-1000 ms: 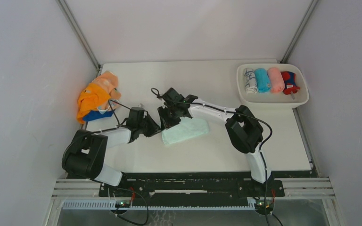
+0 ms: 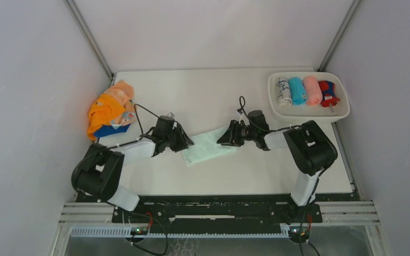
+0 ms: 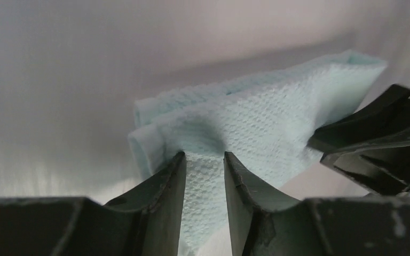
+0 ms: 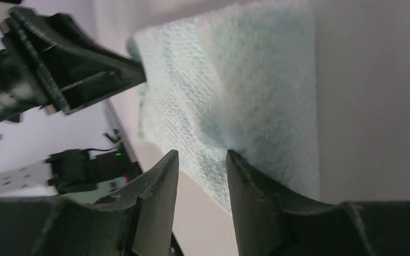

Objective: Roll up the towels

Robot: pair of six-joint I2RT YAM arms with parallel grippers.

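Note:
A pale mint towel, folded into a slanted rectangle, lies flat at the middle of the table. Over its left end is my left gripper; in the left wrist view its fingers stand partly apart, with the folded edges of the towel below. Over the right end of the towel hovers my right gripper, whose fingers are also parted above the cloth in the right wrist view. Whether either one touches the towel cannot be made out.
A heap of orange, peach and blue towels sits at the table's left back edge. Several rolled towels stand in a row inside the white bin at the back right. Bare table lies behind and in front of the mint towel.
My right gripper has travelled rightwards along the towel, from its left end to its right end. My left gripper came in over the left end.

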